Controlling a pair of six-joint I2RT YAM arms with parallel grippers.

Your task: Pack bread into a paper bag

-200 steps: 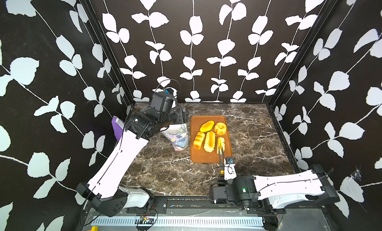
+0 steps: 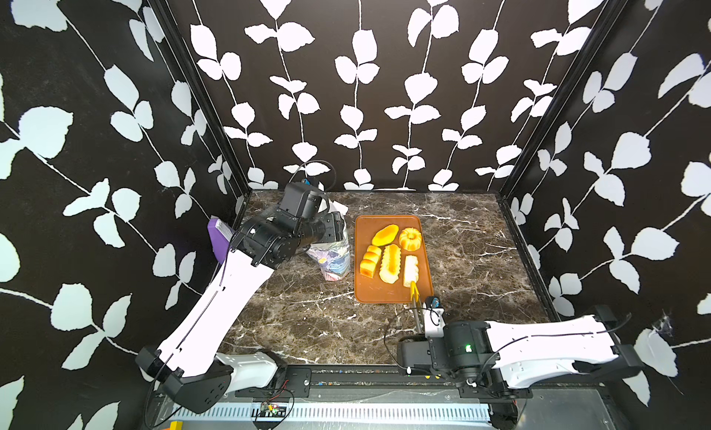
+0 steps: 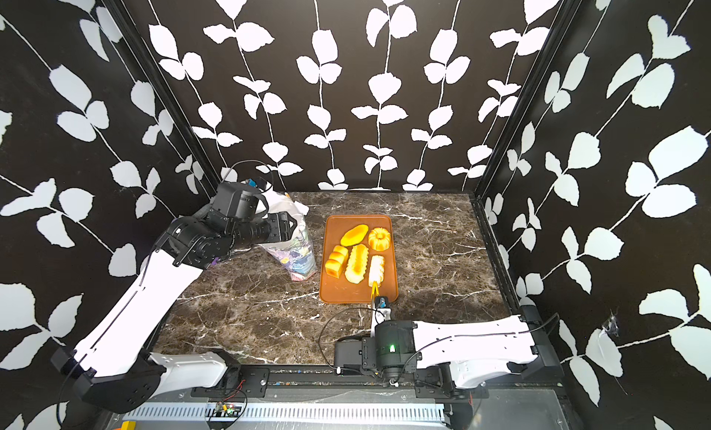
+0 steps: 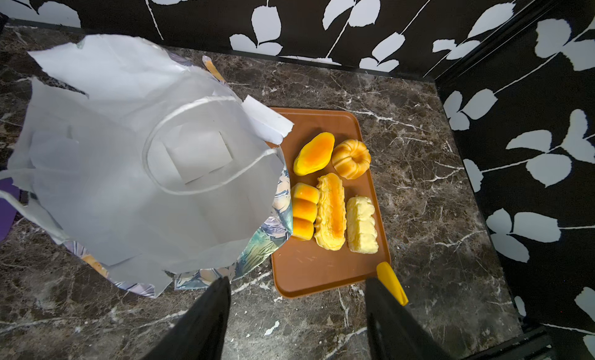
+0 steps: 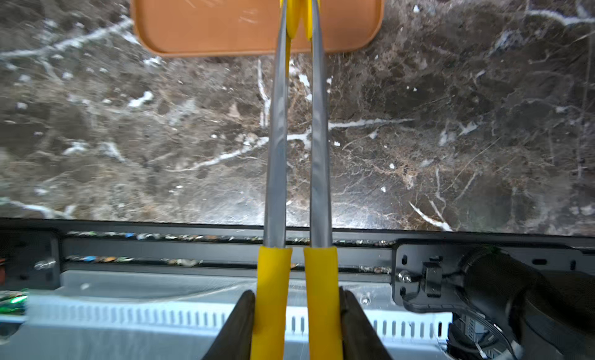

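The white-lined paper bag [image 4: 186, 186] stands open-mouthed left of the brown tray [image 4: 322, 279], its bottom visible and bare. My left gripper is at the bag's near side; its fingers [image 4: 213, 316] stand apart with nothing between them. My right gripper is shut on the yellow handles of metal tongs [image 5: 319, 143]. Their yellow tips are close together by the near end of a pale ridged bread [image 4: 361, 224], with no bread visibly gripped. Also on the tray lie a long ridged loaf [image 4: 331, 211], a segmented roll [image 4: 303, 211], an oval bun [image 4: 315, 153] and a ring-shaped bread [image 4: 351, 158].
Bare marble tabletop [image 2: 474, 245] lies to the right of the tray. Something purple [image 2: 220, 237] is at the table's left edge. Patterned walls enclose the back and both sides.
The tongs have moved nearer the front edge, tips drawing back off the pale bread. The left gripper has shifted slightly; the breads look unmoved.
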